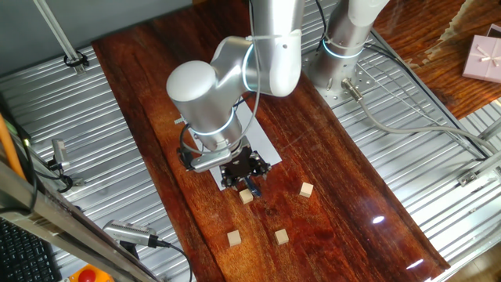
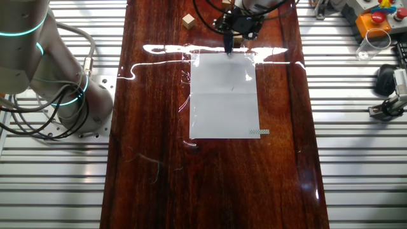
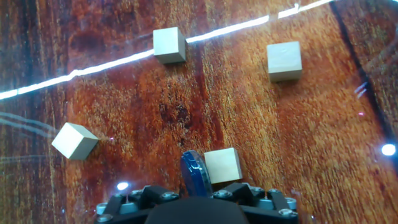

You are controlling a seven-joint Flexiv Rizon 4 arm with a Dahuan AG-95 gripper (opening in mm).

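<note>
My gripper [image 1: 246, 177] is low over the table, its two fingers closed together at the middle. In the wrist view a dark blue, glossy elongated object [image 3: 195, 173] reaches forward from between the fingers; its near end is hidden behind the dark gripper body. Close on its right sits a pale wooden cube [image 3: 222, 165]; I cannot tell whether they touch. Three similar cubes lie farther out: one left [image 3: 75, 141], one at the top middle [image 3: 168, 45] and one at the upper right [image 3: 284, 61].
A white paper sheet [image 2: 224, 95] lies flat on the brown wooden table [image 2: 152, 172], partly under the arm in exterior view 1. The arm's base [image 1: 333, 70] stands on the slatted metal surface beside the table. The wood on the near side of the sheet in exterior view 2 is clear.
</note>
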